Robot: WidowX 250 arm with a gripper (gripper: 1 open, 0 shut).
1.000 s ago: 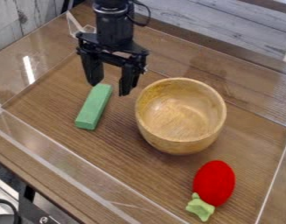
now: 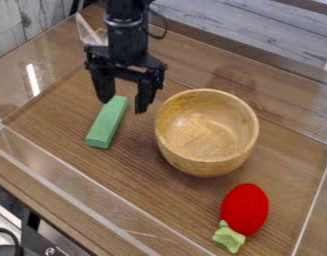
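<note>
My dark gripper (image 2: 122, 84) hangs open at upper middle, its fingers apart just above and behind a green bar (image 2: 108, 121) lying lengthwise on the wooden table. A wide tan bowl (image 2: 206, 108) sits to the right of the bar. A red object (image 2: 245, 210) with a pale green part at its lower end lies at the bottom right.
The wooden table (image 2: 112, 190) is clear at the front left and back right. Its edge runs along the left side, with dark cable visible at the bottom left corner.
The gripper has shifted slightly left and turned a little. The bar, bowl and red object are unchanged.
</note>
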